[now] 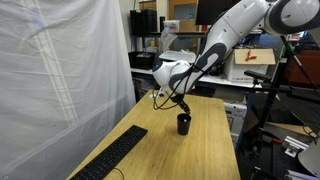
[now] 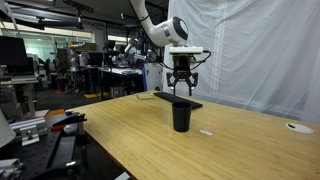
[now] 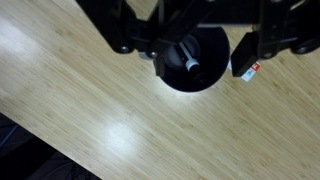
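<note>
A black cup (image 1: 183,125) stands upright on the wooden table; exterior view 2 shows the same cup (image 2: 181,117) below my gripper (image 2: 183,83). In the wrist view, the gripper is open over the cup, its dark fingers (image 3: 243,55) spread to either side of the mouth. Inside the cup (image 3: 185,84) lies a slim marker-like item (image 3: 188,57) with a pale section and a dark end. It shows within the gap between the fingers, and neither finger appears to touch it. The cup's far side is hidden by the gripper.
A black keyboard (image 1: 108,155) lies along the table's wall side. Close to the cup rests a small white item (image 2: 206,132), seen with red and blue marks in the wrist view. A white disc (image 2: 299,128) lies farther off. Much of the tabletop (image 2: 150,152) is clear.
</note>
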